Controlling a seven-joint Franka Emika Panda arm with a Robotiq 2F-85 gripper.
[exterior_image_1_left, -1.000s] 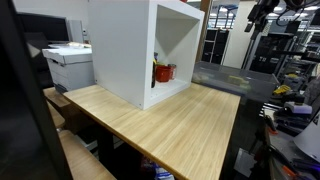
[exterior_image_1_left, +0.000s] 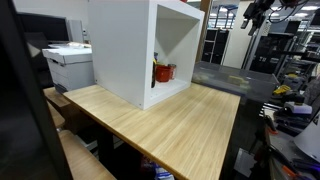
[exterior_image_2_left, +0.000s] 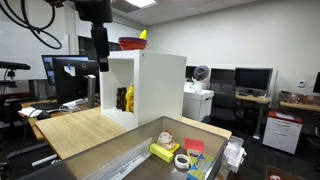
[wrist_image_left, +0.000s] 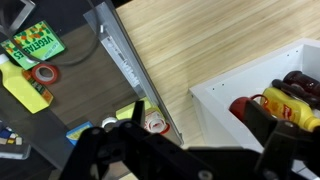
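Note:
My gripper is open, its dark fingers spread wide at the bottom of the wrist view, and no object shows between them. In exterior view 2 the gripper (exterior_image_2_left: 102, 66) hangs from the upper left, high above the wooden table (exterior_image_2_left: 82, 131). A white open-fronted shelf box (exterior_image_2_left: 158, 88) stands on that table. Inside it are dark and yellow bottles (wrist_image_left: 291, 110) and a red container (exterior_image_1_left: 162, 73). An open drawer (exterior_image_2_left: 120, 158) holds a yellow box (exterior_image_2_left: 163, 153), a white roll (exterior_image_2_left: 181, 161) and several small packs.
A red bowl (exterior_image_2_left: 132, 43) with something yellow rests on top of the shelf box, a tall obstacle. Bare wood (exterior_image_1_left: 190, 125) lies in front of the box. Monitors (exterior_image_2_left: 254, 78) and desks stand in the background.
The arm at the upper right of exterior view 1 has shifted only slightly. The table, shelf box and its contents look unchanged.

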